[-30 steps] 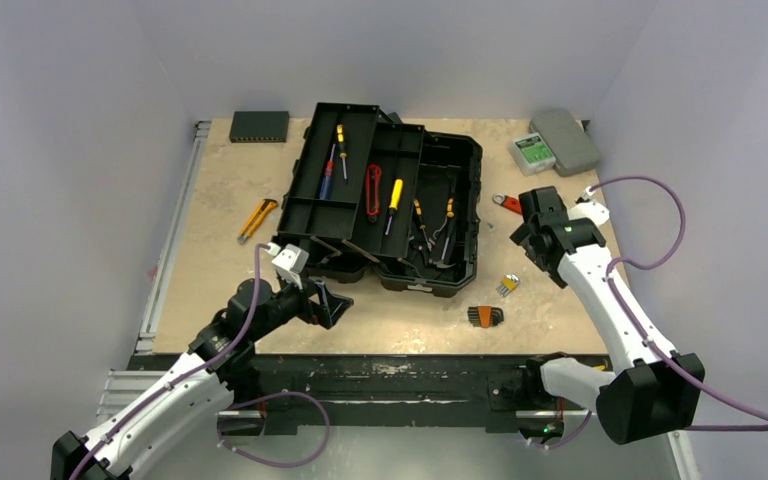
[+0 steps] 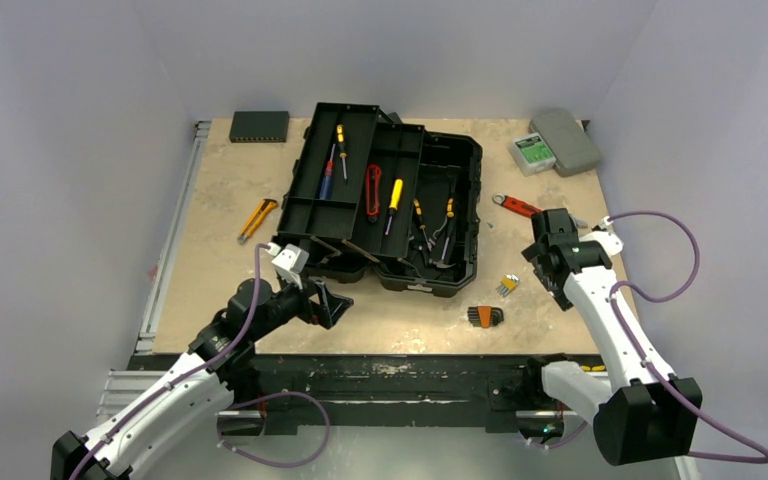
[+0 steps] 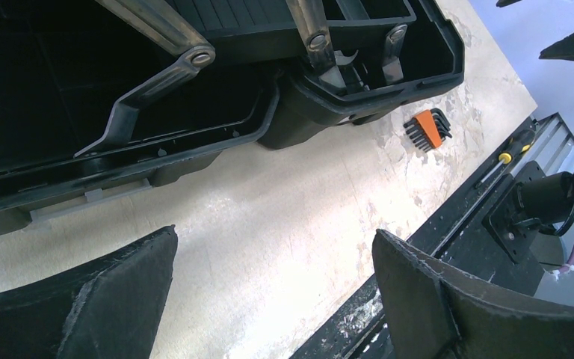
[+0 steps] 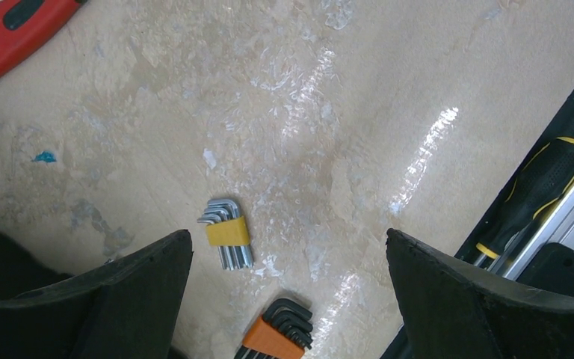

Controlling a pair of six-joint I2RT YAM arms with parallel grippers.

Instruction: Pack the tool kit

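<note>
The black toolbox (image 2: pixel 478 215) stands spread open mid-table, with screwdrivers, a red cutter (image 2: pixel 373 190) and pliers in its trays and bin. Right of it lie a small yellow-banded hex key set (image 4: pixel 228 233) and an orange-and-black hex key set (image 2: pixel 485 316). Farther back rests a red-handled tool (image 4: pixel 22 36), partly cut off in the right wrist view. My right gripper is open above the table, nothing between its fingers. In front of the toolbox, my left gripper also stands open and empty. A yellow utility knife (image 2: pixel 258 220) lies left of the toolbox.
A grey case (image 2: pixel 566 142) and a clear box with a green label (image 2: pixel 533 152) sit at the back right. A dark flat box (image 2: pixel 259 126) is at the back left. Another screwdriver (image 4: pixel 532 196) lies in the front-edge channel. The front middle tabletop is clear.
My right arm has shifted a little to the right and toward the front, showing more of the red-handled tool. The left arm and the toolbox have stayed put.
</note>
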